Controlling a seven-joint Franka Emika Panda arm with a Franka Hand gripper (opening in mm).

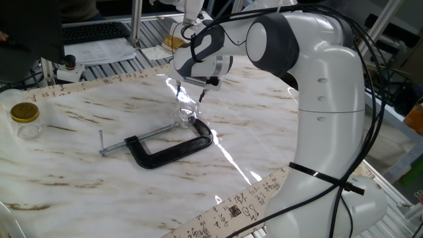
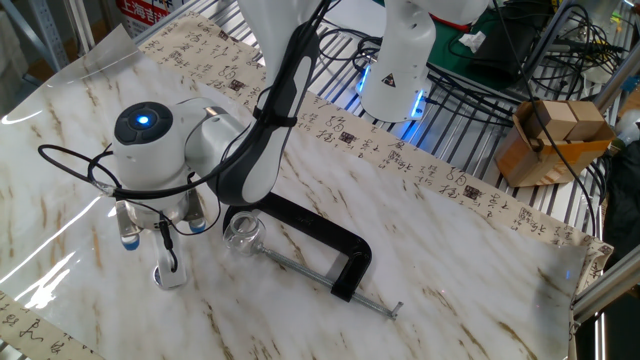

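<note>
A black C-clamp (image 1: 173,155) lies on the marble-patterned sheet (image 1: 79,178), its metal screw (image 1: 151,134) running toward a small clear glass or plastic piece (image 1: 187,118). In exterior view 2 that clear piece (image 2: 244,234) sits between the screw's end and the far arm of the clamp (image 2: 312,226). Whether it is pinched there, I cannot tell. My gripper (image 1: 191,93) hangs above the sheet just beyond the clear piece in exterior view 1, fingers apart and nothing visible between them. Exterior view 2 places it to the left of the clamp, apart from it.
A clear jar with a gold lid (image 1: 25,114) stands at the left of the sheet. Strips with dark writing (image 2: 400,160) border it. A cardboard box (image 2: 550,150) and a second white robot part (image 2: 398,65) are beyond. The sheet right of the clamp in exterior view 2 is bare.
</note>
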